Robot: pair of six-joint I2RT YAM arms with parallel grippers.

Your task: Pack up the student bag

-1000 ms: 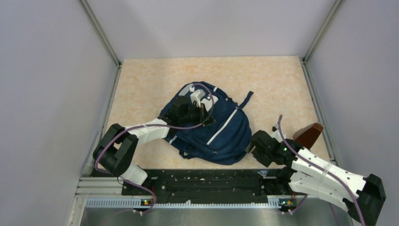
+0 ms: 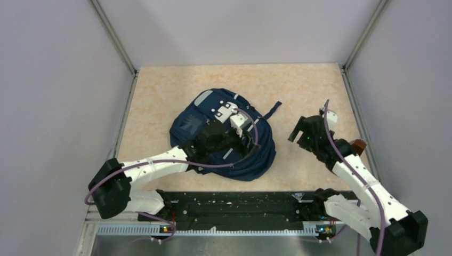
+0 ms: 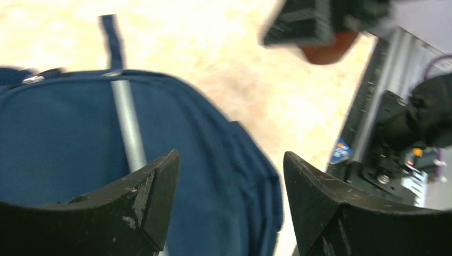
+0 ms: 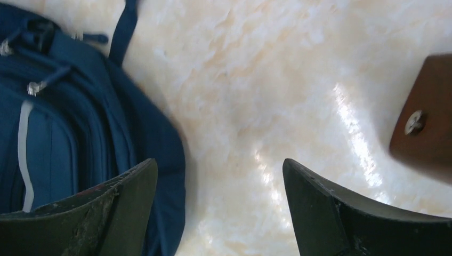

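A dark navy backpack lies on the pale table, left of the middle, with its strap pointing to the back right. Over its right half hangs my left gripper, fingers apart and nothing between them; in the left wrist view the bag's cloth shows below the open fingers. To the right of the bag, above bare table, my right gripper is open and empty. A brown case with a metal stud lies at the right, mostly hidden by my right arm in the top view.
Bare table stretches along the back and between the bag and the brown case. Black rail runs along the front edge. Grey walls close in the sides and back.
The backpack has shifted slightly left and back. My left gripper has moved right and forward across it. My right gripper has moved back, away from the front edge. The brown case is now largely covered.
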